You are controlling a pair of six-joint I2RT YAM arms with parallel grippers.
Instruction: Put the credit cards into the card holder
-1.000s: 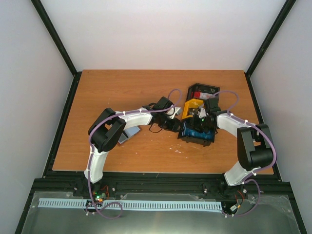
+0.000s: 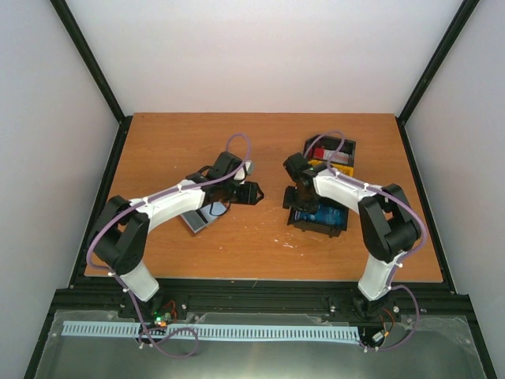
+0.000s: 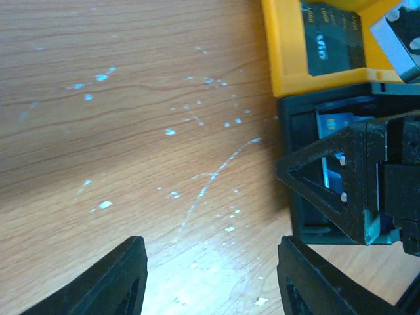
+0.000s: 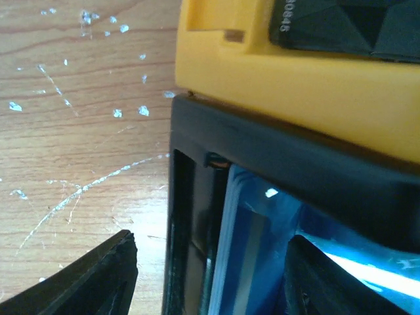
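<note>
The black card holder (image 2: pixel 339 229) at the right of the table holds blue cards (image 4: pixel 256 249), seen close in the right wrist view. My right gripper is open over its left wall, fingers apart around that wall and card edges. My left gripper hangs open over bare wood to the left of the holder, nothing between its fingers. A grey-and-white flat object (image 2: pixel 193 221) lies under the left arm, partly hidden.
Behind the holder are a yellow compartment (image 3: pixel 285 52) with dark cards and a black box (image 2: pixel 347 146) with a red item. The wooden table (image 2: pixel 181 134) is clear at the back left and front middle.
My left arm has drawn back leftward, away from the holder. My right gripper has moved left to the holder's left edge.
</note>
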